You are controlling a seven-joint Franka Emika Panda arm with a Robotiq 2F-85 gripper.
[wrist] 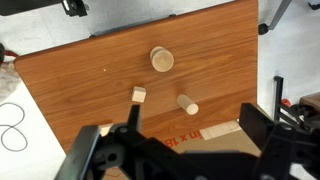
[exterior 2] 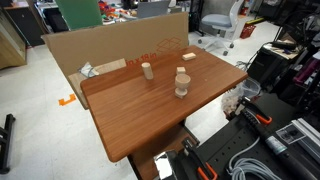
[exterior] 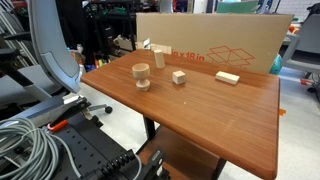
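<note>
On the brown table (exterior: 215,115), a pale wooden goblet (exterior: 142,77) stands upright near the front edge. A small light cube (exterior: 179,77) sits to its right, and a light cylinder (exterior: 159,60) stands behind them. Farther right and back lies a flat pale block (exterior: 228,77). Looking down from high above, the wrist view shows the goblet (wrist: 162,59), cube (wrist: 139,94) and cylinder (wrist: 187,104), all apart from each other. My open gripper spreads its dark fingers at the bottom of that view, above the table with nothing held.
A tall cardboard panel (exterior: 215,40) walls off the table's far side. Bundled cables (exterior: 30,150) lie beside the dark base at the near left. The table's right half, in exterior view 1, is mostly bare. An office chair (exterior 2: 220,22) stands beyond the table.
</note>
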